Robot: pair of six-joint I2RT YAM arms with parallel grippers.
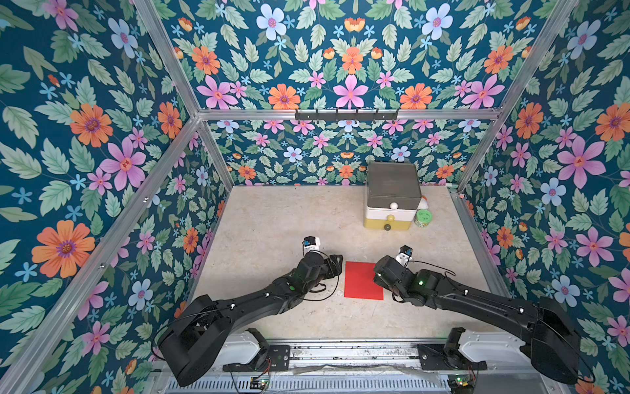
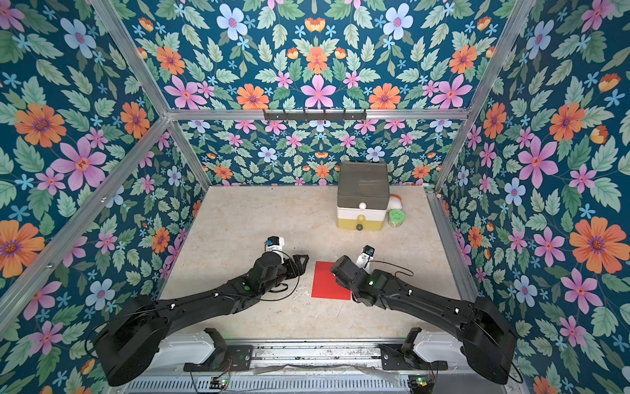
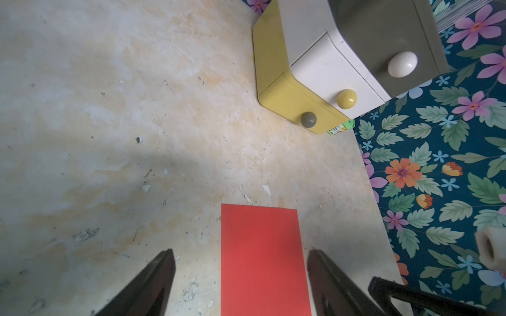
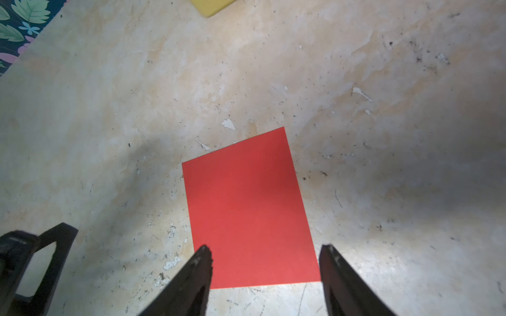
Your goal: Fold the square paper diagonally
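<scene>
A flat red square of paper lies unfolded on the table, its right part screened by my right arm in the top left view. Just left of the sheet, above the table, is my left gripper; its fingers stand apart with nothing between them. My right gripper hovers over the paper's right side, also open and empty. Three corners of the red sheet show in the right wrist view, its near edge reaching between the blurred fingers.
A small drawer box with round knobs stands at the back right of the table. Beside it sits a green-lidded jar. Bare tabletop stretches across the left and back.
</scene>
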